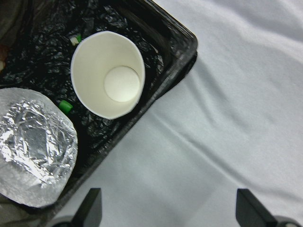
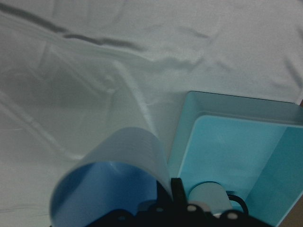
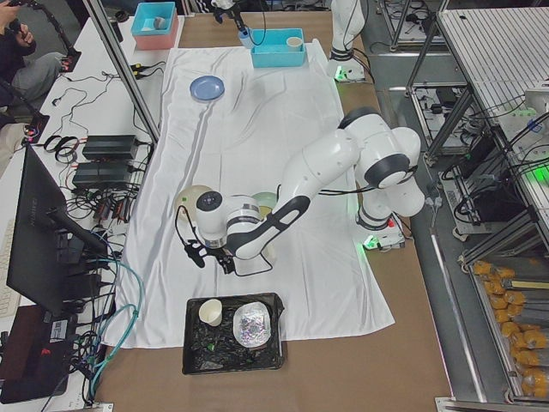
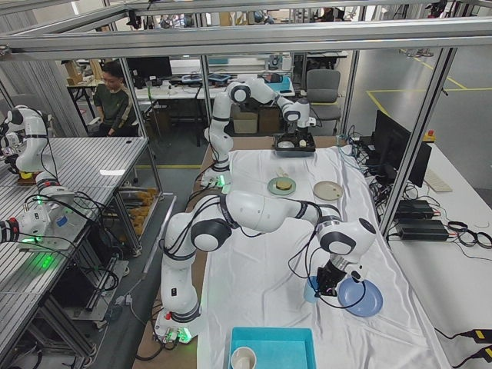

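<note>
My left gripper point(image 3: 208, 256) is open, above the cloth beside a black tray point(image 3: 197, 356); its fingers are wide apart in the left wrist view, with nothing between them. The tray holds a white cup point(image 1: 108, 71) and a crumpled foil-covered dish point(image 1: 35, 142). My right gripper is shut on the rim of a blue cup point(image 2: 104, 189), held above the cloth near the cyan bin point(image 2: 236, 146), which has a white mug point(image 2: 208, 198) inside.
A blue plate point(image 3: 207, 87) lies at the far end. A green plate point(image 4: 273, 186) and a beige plate point(image 4: 327, 190) lie near the left arm. A monitor and cables stand on the side table. The cloth's middle holds the green and beige plates, with my left arm reaching over it.
</note>
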